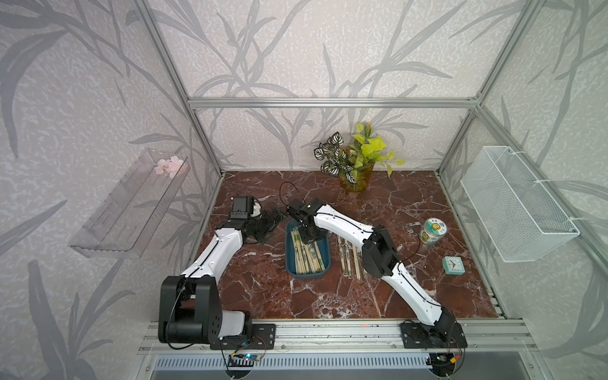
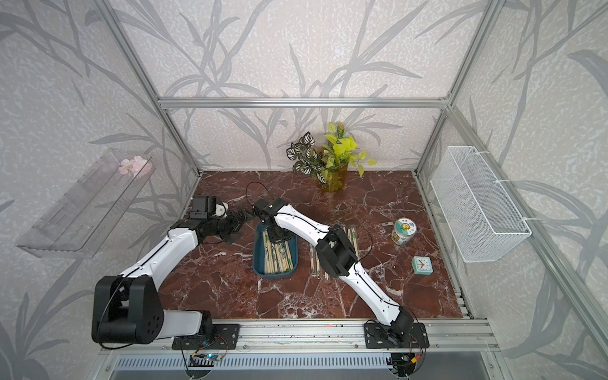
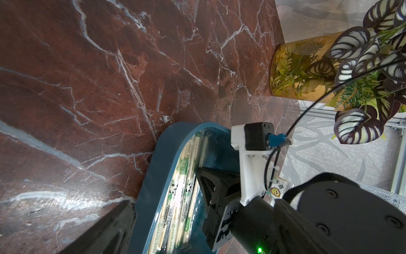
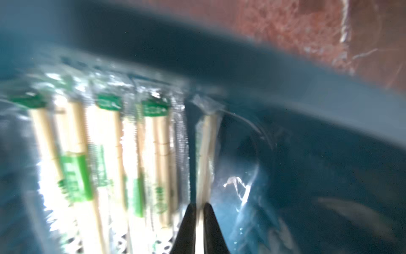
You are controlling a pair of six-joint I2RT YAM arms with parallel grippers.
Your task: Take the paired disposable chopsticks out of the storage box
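Note:
A blue storage box (image 1: 288, 266) holds several paired chopsticks (image 1: 304, 253) in clear wrappers. My right gripper is down inside it, fingertips at a lone pair (image 4: 206, 144) set apart from the others; the fingers are narrowly apart around this pair, and whether they grip it is unclear in the blurred wrist view. My left gripper (image 1: 272, 218) hangs just left of the box; its fingers look spread in the left wrist view, with nothing seen between them.
More wrapped chopsticks (image 1: 345, 259) lie right of the box. A planter (image 1: 354, 177) stands at the back, a tin (image 1: 434, 231) and small clock (image 1: 453, 264) at the right. The front-left table is clear.

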